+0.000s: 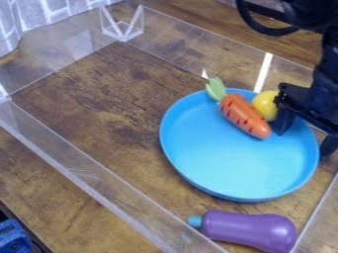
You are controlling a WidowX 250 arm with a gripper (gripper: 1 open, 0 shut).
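My black gripper (pixel 302 119) is at the right edge of the blue plate (pixel 231 158), its near finger down beside a yellow round toy (pixel 264 102) and partly over it; it looks open, though the fingers are partly hidden. An orange toy carrot (pixel 244 115) with a green top lies on the plate, left of the yellow toy.
A purple toy eggplant (pixel 248 229) lies in front of the plate. Clear plastic walls (pixel 93 188) border the wooden surface. The left half of that surface is bare. A blue object (pixel 11 237) sits at the lower left corner.
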